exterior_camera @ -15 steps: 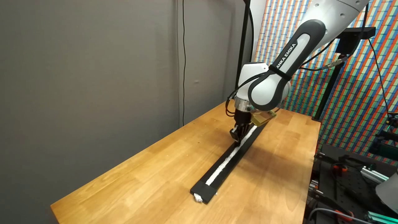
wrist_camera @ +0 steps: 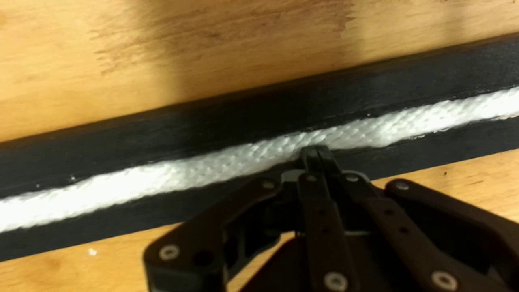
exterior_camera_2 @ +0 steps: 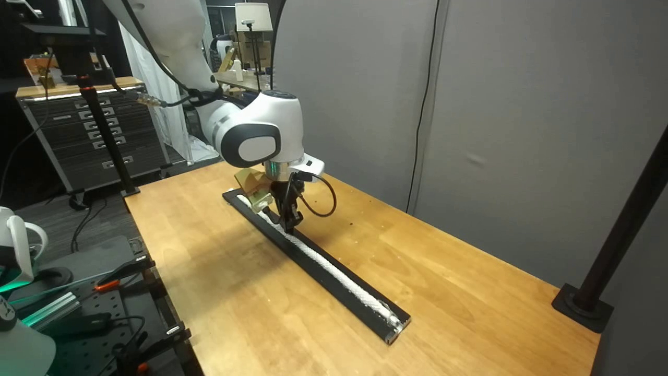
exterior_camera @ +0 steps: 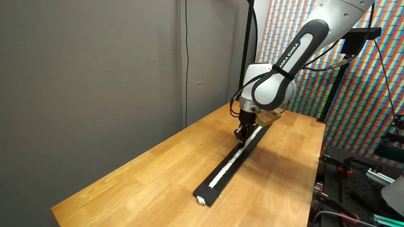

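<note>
A white braided rope (wrist_camera: 233,162) lies lengthwise along the middle of a long black strip (wrist_camera: 194,129). In the wrist view my gripper is shut, its fingertips together over the rope's lower edge; whether they touch it cannot be told. No part of the rope shows between the fingers. From outside, the gripper (exterior_camera: 242,143) points straight down at the strip (exterior_camera: 206,192), around the middle of its length. One rope end (exterior_camera_2: 393,318) shows at the strip's end in the second exterior view.
The wooden table (exterior_camera: 151,177) is bare around the strip. A grey wall (exterior_camera: 113,75) runs along one long side. Black posts (exterior_camera: 333,90) stand at the table's edges, and a cart with tools (exterior_camera_2: 94,313) adjoins the other side.
My arm and gripper have shifted very slightly in the first exterior view. The strip and rope look the same.
</note>
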